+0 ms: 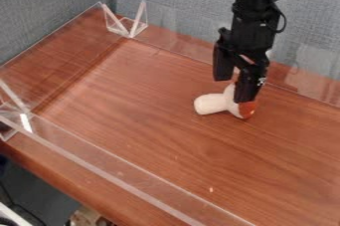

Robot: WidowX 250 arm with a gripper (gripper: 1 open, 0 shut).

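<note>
The black robot gripper hangs from the top at the right of centre, open, over a white object with an orange-red end. This object lies on its side on the wooden table, partly hidden behind the gripper's lower part. I cannot tell whether the fingers touch it.
The wooden table is largely clear, with clear plastic edging along its sides. A clear plastic bracket stands at the back left corner. Grey padded walls rise behind and to the left.
</note>
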